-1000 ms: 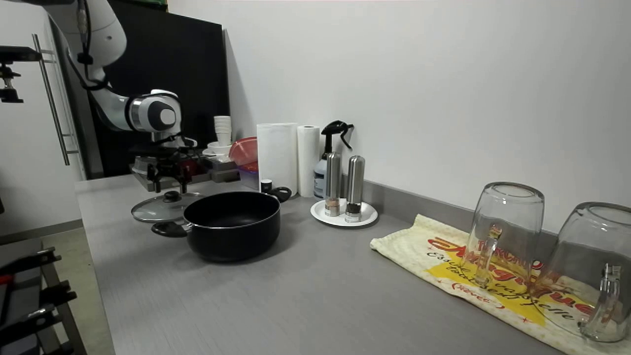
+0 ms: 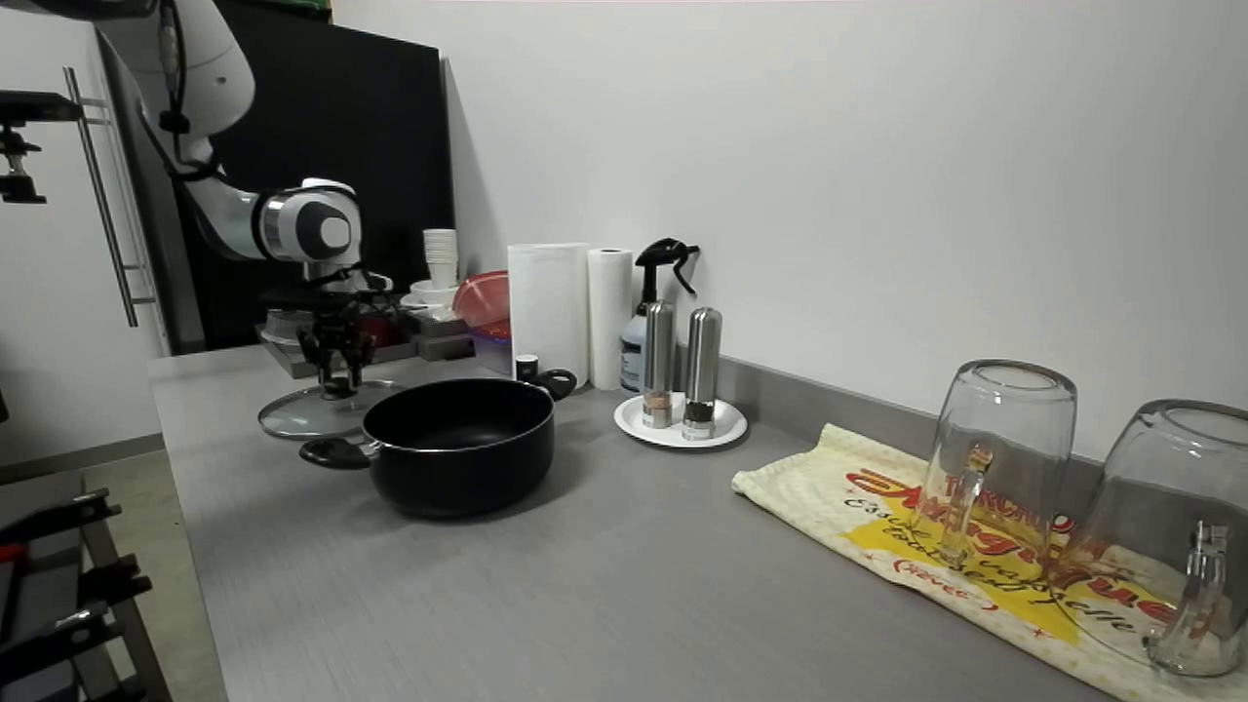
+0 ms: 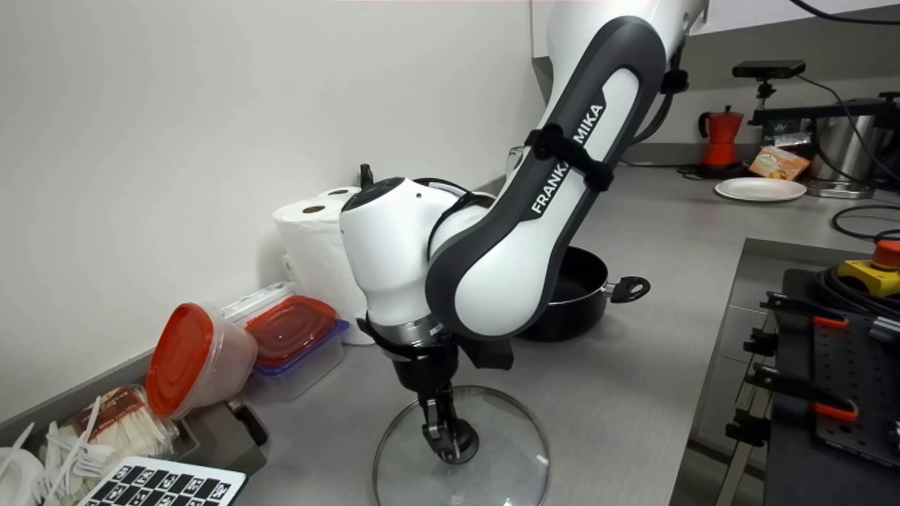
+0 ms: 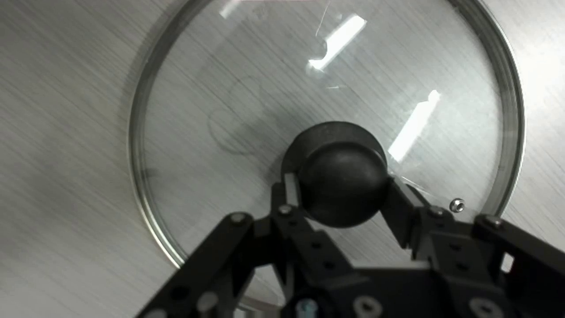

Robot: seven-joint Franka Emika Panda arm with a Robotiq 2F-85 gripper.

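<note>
A round glass lid (image 4: 227, 106) with a metal rim rests on the grey counter, its black knob (image 4: 343, 180) standing up in the middle. My gripper is shut on that knob, one finger pressed to each side. From the second exterior view, the gripper (image 3: 451, 443) reaches down onto the lid (image 3: 506, 455) from above. Beside the lid (image 2: 306, 415) in the first exterior view stands an uncovered black pot (image 2: 468, 474) with two handles; nothing shows inside it. The arm hides part of the pot (image 3: 582, 295) in the second exterior view.
Two metal mills stand on a white plate (image 2: 727, 423) near paper rolls (image 2: 550, 310) and a spray bottle (image 2: 633, 351). Glass mugs (image 2: 994, 468) sit upside down on a cloth (image 2: 807, 480). Plastic tubs (image 3: 198, 362) lie by the wall. The front of the counter is clear.
One second ago the gripper was open above the knob. It has come down slightly and its fingers have closed on the knob. The lid and pot have stayed put.
</note>
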